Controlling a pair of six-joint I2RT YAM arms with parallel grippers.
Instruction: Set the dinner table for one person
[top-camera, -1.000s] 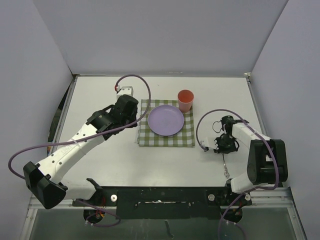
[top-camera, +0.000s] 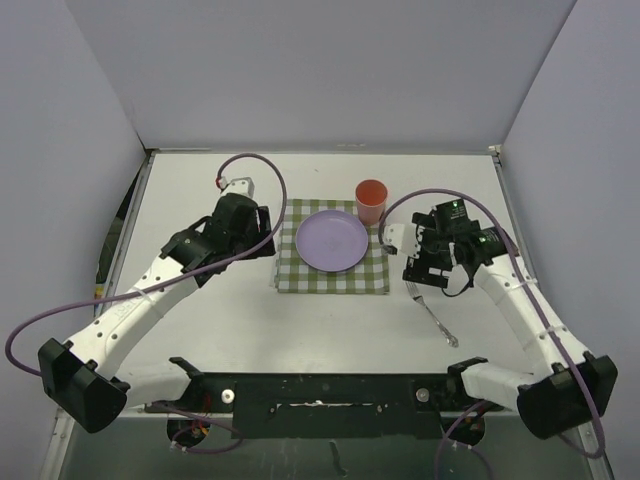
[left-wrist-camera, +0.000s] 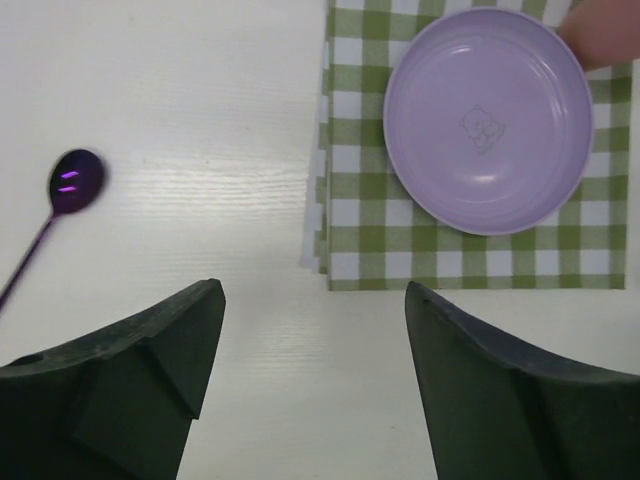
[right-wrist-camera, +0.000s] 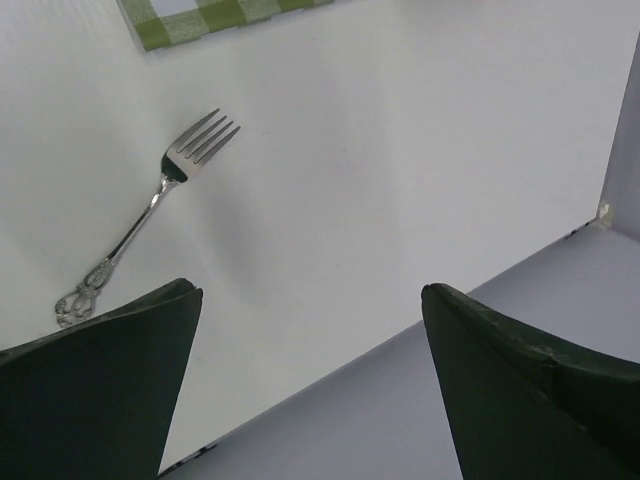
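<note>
A lilac plate lies on a green-checked placemat, with a pink cup against its upper right. The silver fork rests slanted on the table, right of the mat, tines toward it; the right wrist view shows the whole fork. Above the table over there, my right gripper is open and empty. My left gripper hangs left of the mat, its fingers apart with nothing between them. A dark purple spoon lies at left in the left wrist view; the left arm hides it from above.
Bare white table stretches in front of the mat. Grey walls close in both sides and the back. A purple cable loops over each arm.
The fork has swung from nearly upright in the top view to a slant, its tines now nearer the mat. My right gripper went left toward the mat's edge and rose; the left drifted slightly left.
</note>
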